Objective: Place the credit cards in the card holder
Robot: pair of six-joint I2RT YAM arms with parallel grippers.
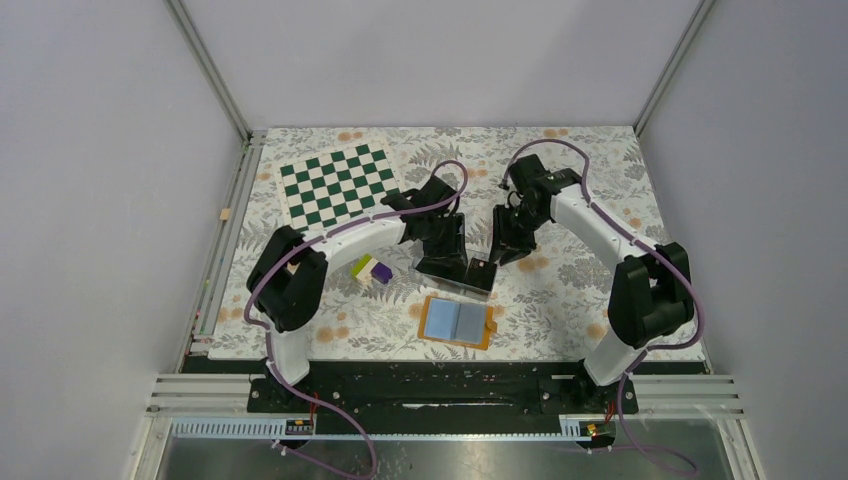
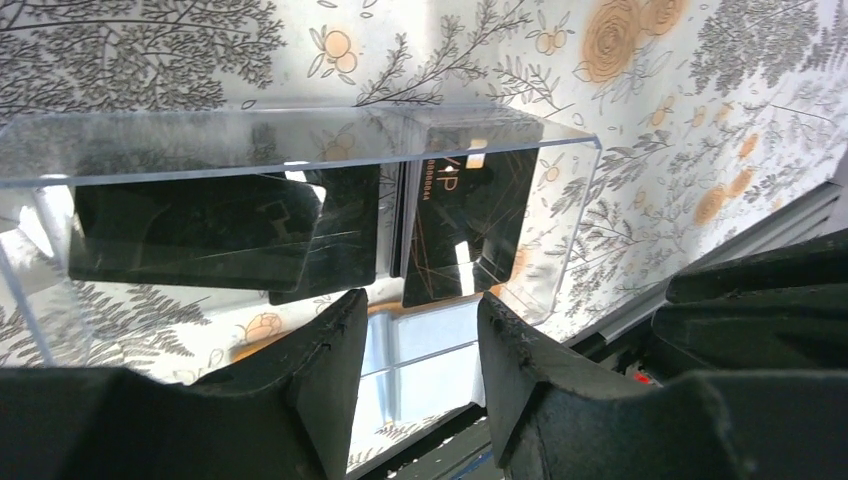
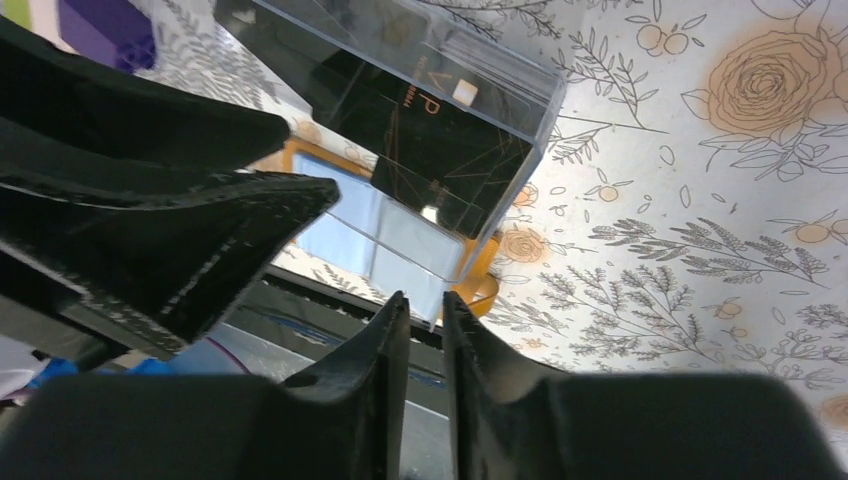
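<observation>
A clear box lies on the table with several black cards inside. Two overlapping cards are in its left part, and one printed card is in its right part. My left gripper stands over the box, open, with nothing between its fingers. At the box's right end is my right gripper, its fingers a narrow gap apart and nothing seen between them. An open orange-edged folder with two pale blue panels lies on the near side of the box. I cannot tell which of the two is the card holder.
A green and white checkered board lies at the back left. To the left of the box is a small purple and green block. The right part of the patterned table is free below the right arm.
</observation>
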